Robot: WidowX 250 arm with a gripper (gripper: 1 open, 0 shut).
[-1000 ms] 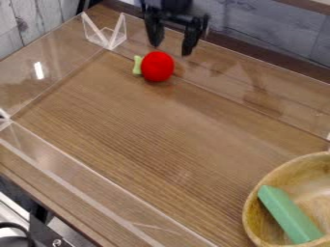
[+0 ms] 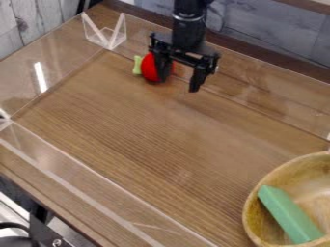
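Note:
My dark gripper (image 2: 177, 60) stands open at the upper middle, over a red round object (image 2: 149, 68) that is partly hidden behind it on the wooden table (image 2: 154, 145). A small light green piece (image 2: 137, 65) shows just left of the red object. I cannot tell whether the fingers touch the red object.
A cream bowl (image 2: 264, 232) holding a green elongated object (image 2: 288, 214) sits at the bottom right. Clear plastic pieces stand along the left and upper-left edges. The middle and lower table are clear.
My gripper has come forward and down from the back to beside and over the red object, which now shows less and sits in the same place.

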